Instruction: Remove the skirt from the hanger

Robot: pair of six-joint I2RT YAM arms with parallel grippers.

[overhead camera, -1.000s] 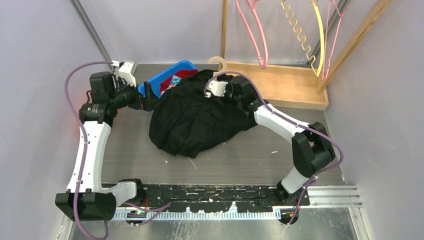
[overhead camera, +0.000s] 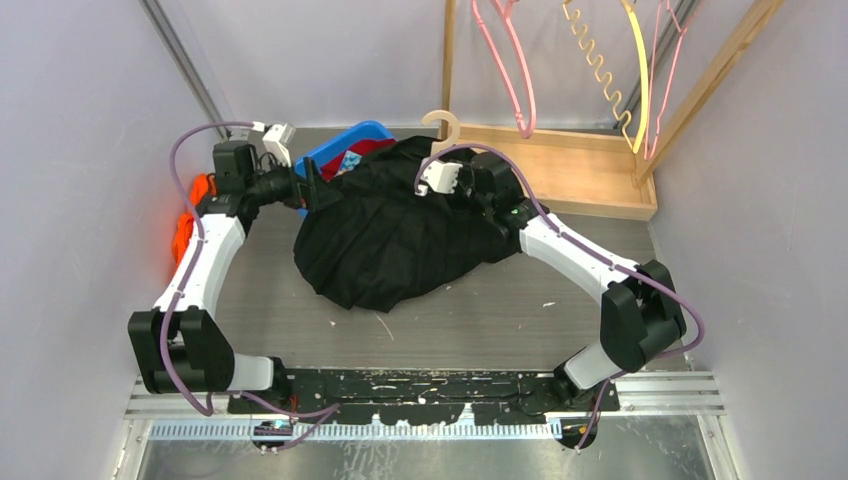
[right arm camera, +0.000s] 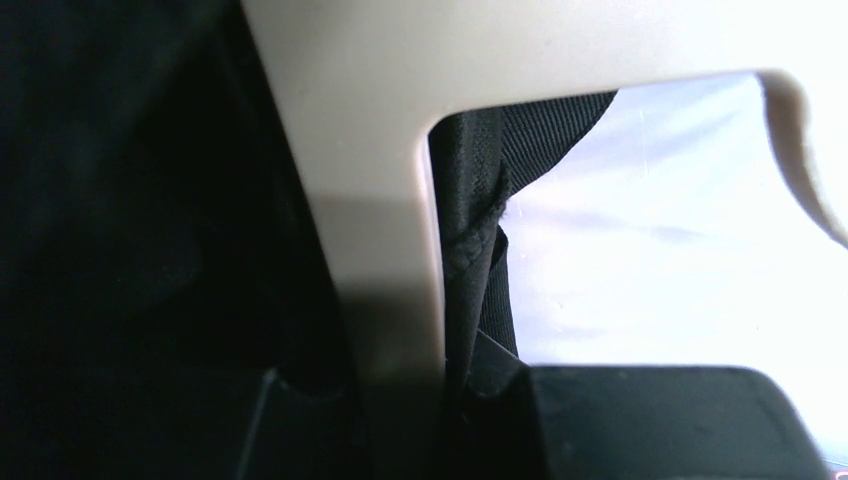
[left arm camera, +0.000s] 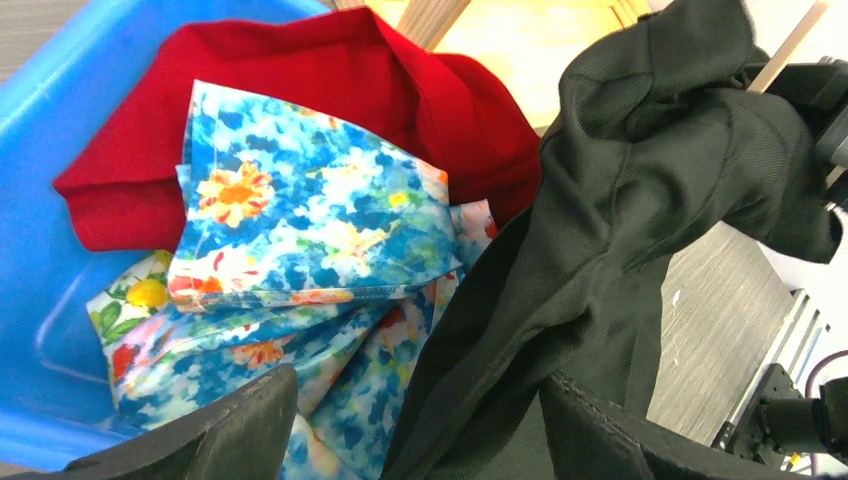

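The black skirt [overhead camera: 380,250] lies bunched over the table beside the blue bin, its upper part raised in the left wrist view [left arm camera: 610,190]. A cream hanger [overhead camera: 442,122] pokes out of the skirt near its top; in the right wrist view the hanger [right arm camera: 370,230] fills the middle, with dark ribbed cloth behind it. My right gripper [overhead camera: 440,178] is shut on the hanger and skirt fabric. My left gripper is open at the skirt's left end, its fingers either side of a hanging fold.
The blue bin [left arm camera: 45,290] holds red and floral cloth [left arm camera: 310,200]. A wooden rack [overhead camera: 560,200] with pink and yellow hangers stands at the back right. Orange fabric [overhead camera: 182,230] lies at the left. The front table strip is bare.
My left gripper has moved rightward to the skirt's edge. My right arm has shifted slightly to the right, with the hanger and fabric moving a little with it.
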